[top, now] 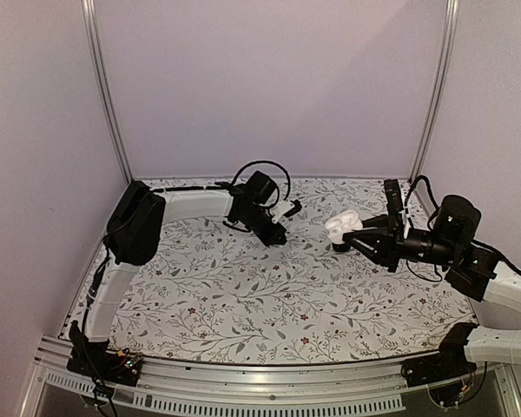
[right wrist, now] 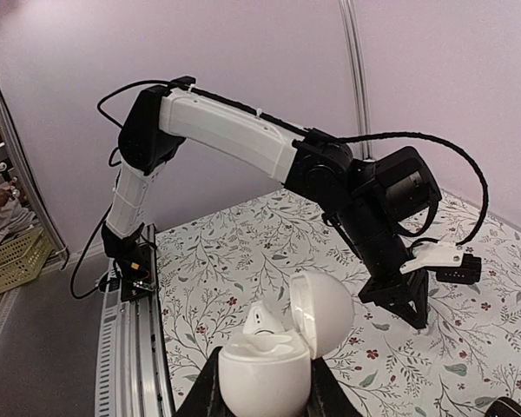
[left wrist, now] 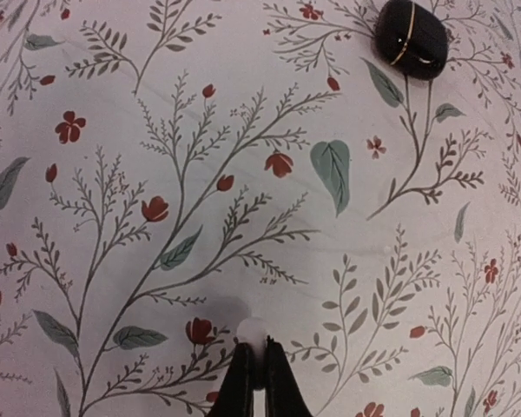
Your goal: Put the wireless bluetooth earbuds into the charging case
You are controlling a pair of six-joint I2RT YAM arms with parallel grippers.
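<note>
One white earbud (left wrist: 254, 332) sticks out from between the fingertips of my left gripper, which is shut on it. In the top view that gripper (top: 280, 238) is low over the tablecloth, left of the case. The white charging case (right wrist: 266, 373) has its rounded lid (right wrist: 323, 313) up and is held in my right gripper (top: 365, 238), shut on it above the table. Inside the case's mouth a white pointed piece (right wrist: 262, 318) stands up, looking like an earbud. The case covers most of the right fingertips.
A dark rounded box with a gold line (left wrist: 412, 39) lies on the floral tablecloth (top: 234, 304), below and behind the raised case. Wide free cloth stretches across the front. Walls close off the back and sides.
</note>
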